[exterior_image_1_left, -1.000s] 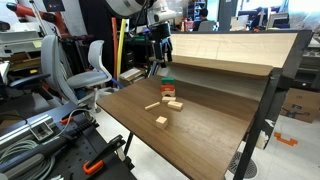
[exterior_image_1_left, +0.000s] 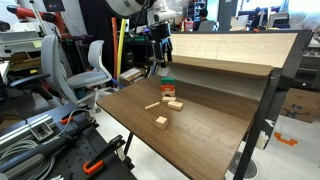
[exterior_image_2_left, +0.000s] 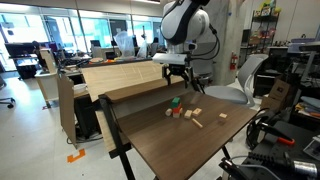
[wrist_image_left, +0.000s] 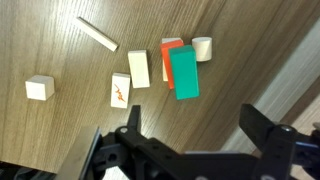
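In the wrist view my gripper is open, its black fingers wide apart with nothing between them. A green block (wrist_image_left: 183, 73) lies ahead of the gap, over a red-orange block (wrist_image_left: 170, 60) that is partly hidden. By their upper end is a white cylinder (wrist_image_left: 202, 49). To their left are a pale wooden block (wrist_image_left: 140, 69) and another with an orange mark (wrist_image_left: 120, 90). From the side, the green block (exterior_image_1_left: 167, 79) tops a small stack, and the gripper (exterior_image_1_left: 164, 64) hangs above it, apart from it.
A pale stick (wrist_image_left: 97, 34) and a wooden cube (wrist_image_left: 40, 87) lie apart from the stack. Along the back of the brown table (exterior_image_1_left: 205, 125) runs a raised wooden shelf (exterior_image_1_left: 230, 49). The table's front right is bare.
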